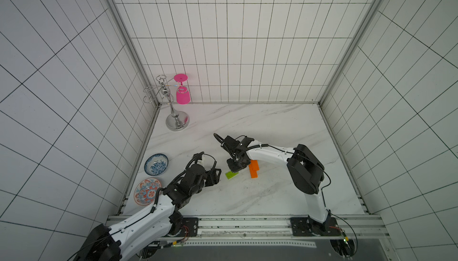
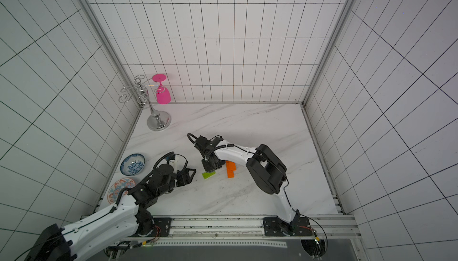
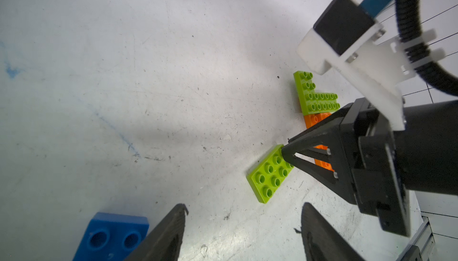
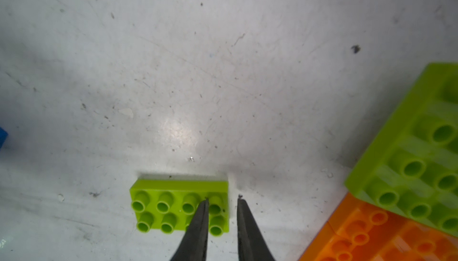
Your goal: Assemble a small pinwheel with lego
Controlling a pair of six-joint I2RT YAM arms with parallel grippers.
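Observation:
A loose lime-green brick (image 3: 269, 177) lies flat, studs up. My right gripper is over one end of that brick, its fingertips a narrow gap apart; whether they touch it I cannot tell. An orange and green assembly (image 4: 343, 242) lies to the right in the right wrist view, its green brick (image 4: 419, 165) stacked on the orange part. In the left wrist view a blue brick (image 3: 114, 237) sits at the bottom left, partly cut off, outside my left gripper. That gripper is open, with bare table between its fingers.
Two plates, one blue (image 1: 156, 164) and one patterned (image 1: 147, 191), stand at the left edge. Behind them is a metal rack (image 1: 177, 120) with a pink glass (image 1: 182, 94). The table's right side and back are clear.

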